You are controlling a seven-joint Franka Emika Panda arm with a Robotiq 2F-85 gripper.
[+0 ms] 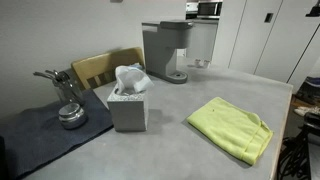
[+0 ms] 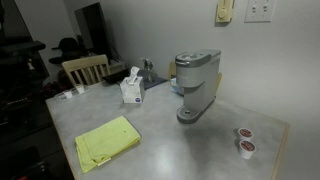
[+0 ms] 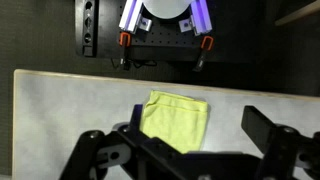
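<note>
A yellow cloth (image 1: 230, 128) lies on the table, partly folded over at one edge. From the other side, the same cloth (image 2: 107, 142) shows near the table's left part. In the wrist view my gripper is open, its dark fingers far apart with nothing gripped between them. Below it the cloth (image 3: 175, 118) appears between the fingers, apart from them and partly hidden by the gripper body. A grey coffee maker (image 2: 198, 85) stands upright on the table, and a tissue box (image 1: 128, 108) with white tissue sticking out stands apart from it.
Two pods (image 2: 246, 148) sit at the table's right side. A dark mat (image 1: 40, 140) holds a metal pot (image 1: 72, 116) and a utensil holder (image 1: 65, 88). A wooden chair (image 2: 86, 70) stands behind the table. Bare tabletop (image 2: 165, 150) lies between cloth and coffee maker.
</note>
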